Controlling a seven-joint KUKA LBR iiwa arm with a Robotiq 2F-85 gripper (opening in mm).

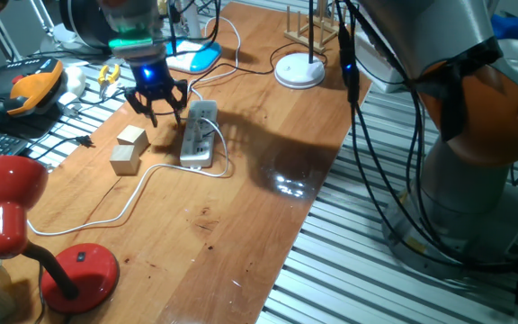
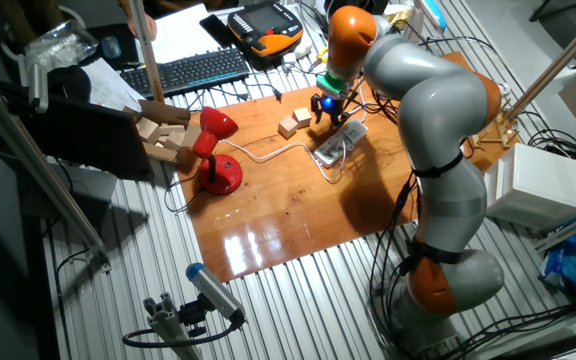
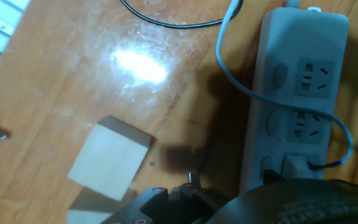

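My gripper (image 1: 166,121) hangs above the wooden table with its two fingers apart and nothing visible between them. Two pale wooden blocks, a nearer one (image 1: 124,161) and a farther one (image 1: 133,138), sit close together to its front left. Just right of the gripper lies a white power strip (image 1: 198,148) with a plug and a white cable in it. In the wrist view, one block (image 3: 109,160) shows its top at lower left, the other is partly cut off by the bottom edge, and the power strip (image 3: 291,43) fills the right side. Dark gripper parts cover the bottom there.
A red lamp (image 1: 81,277) stands at the table's near left. The white cable (image 1: 106,219) loops across the table toward it. Behind are a white lamp base (image 1: 299,72) and a wooden peg rack (image 1: 316,36). The table's front middle is clear.
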